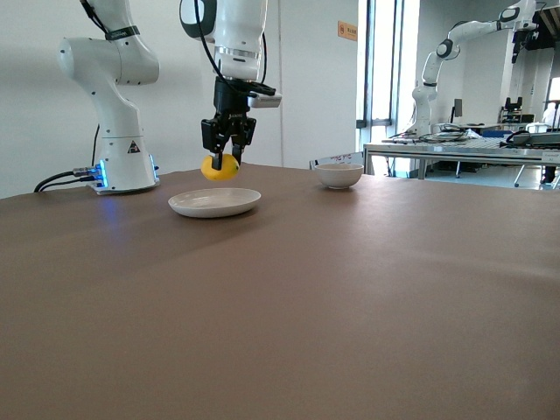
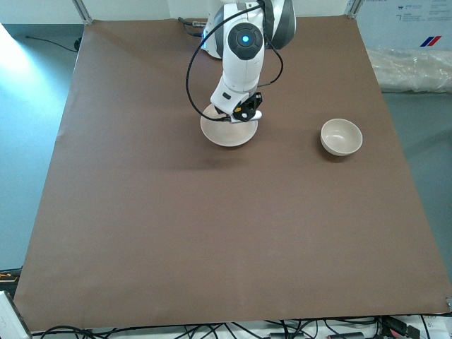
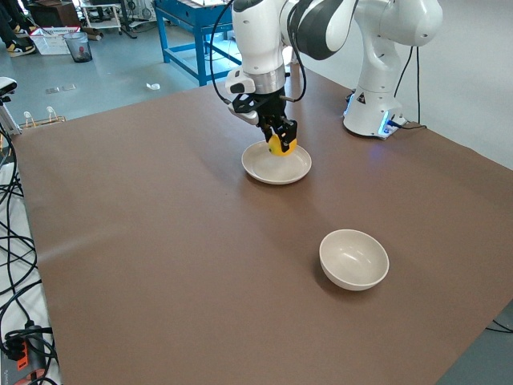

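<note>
My black gripper (image 1: 227,154) is shut on a yellow round object (image 1: 216,172), seen also under the fingers in the right view (image 3: 280,149). It hangs over a white shallow plate (image 1: 214,206), which lies on the brown table; in the top view there is a gap between object and plate. In the left view the arm hides much of the gripper and the plate (image 2: 222,136). A white bowl (image 2: 341,138), empty, stands apart from the plate (image 3: 261,165).
The brown table (image 2: 212,233) is clear across its front and middle. The robot's white base (image 1: 124,166) stands at the back. Cables (image 3: 18,257) run along one edge outside the tabletop.
</note>
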